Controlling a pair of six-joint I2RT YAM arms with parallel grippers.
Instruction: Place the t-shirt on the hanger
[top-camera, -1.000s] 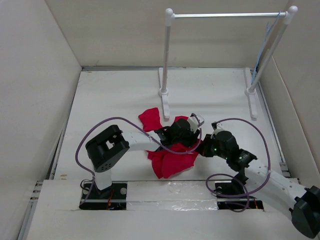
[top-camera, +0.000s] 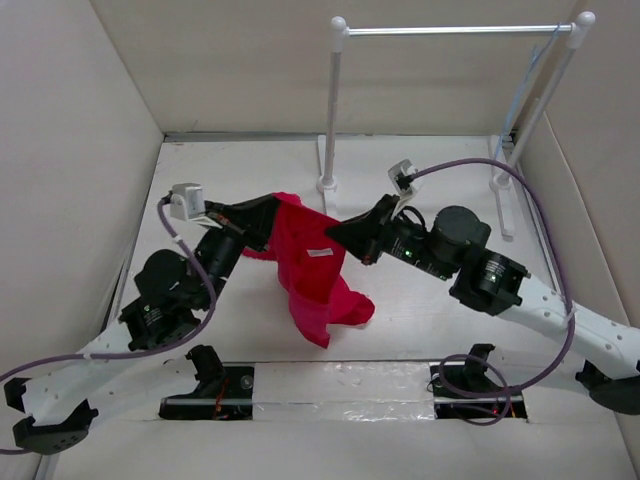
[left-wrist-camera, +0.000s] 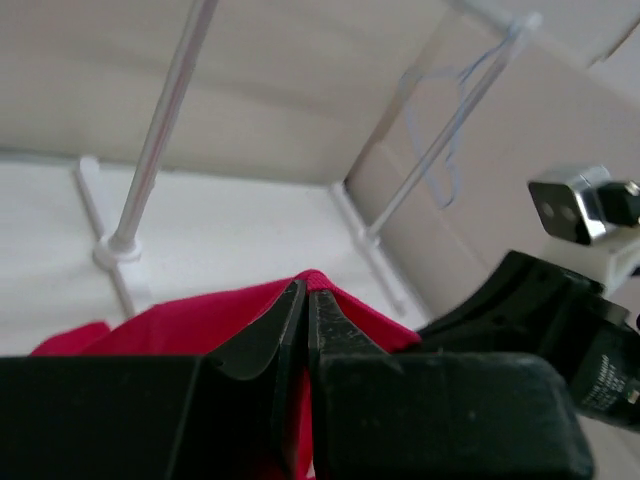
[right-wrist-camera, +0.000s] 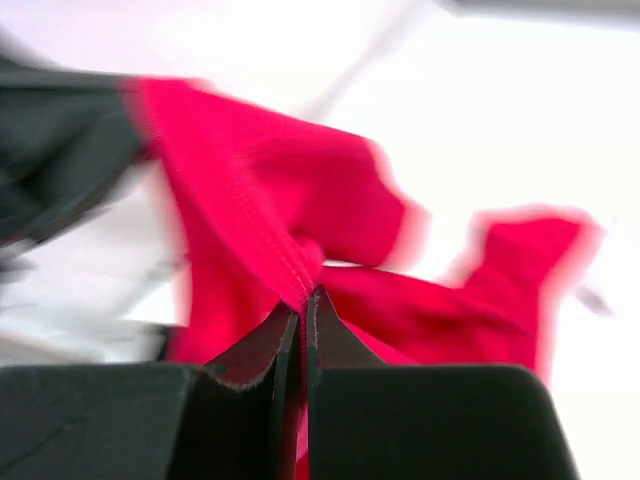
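Note:
The red t shirt (top-camera: 310, 280) is held up between both grippers, its lower part resting on the white floor. My left gripper (top-camera: 270, 205) is shut on its upper left edge; in the left wrist view red cloth shows at the fingertips (left-wrist-camera: 308, 300). My right gripper (top-camera: 335, 232) is shut on the upper right edge, with cloth running between its fingers. A light blue hanger (top-camera: 525, 80) hangs at the right end of the rack's top bar (top-camera: 450, 30), also seen in the left wrist view.
The rack's uprights (top-camera: 333, 110) stand at the back on white feet (top-camera: 505, 215). Walls close in the sides and back. The floor to the left of the shirt is clear. The right wrist view is partly blurred.
Both arms have risen, lifting the t shirt off the pile into a stretched edge. The left gripper has moved left, apart from the right gripper, which has shifted left and far up.

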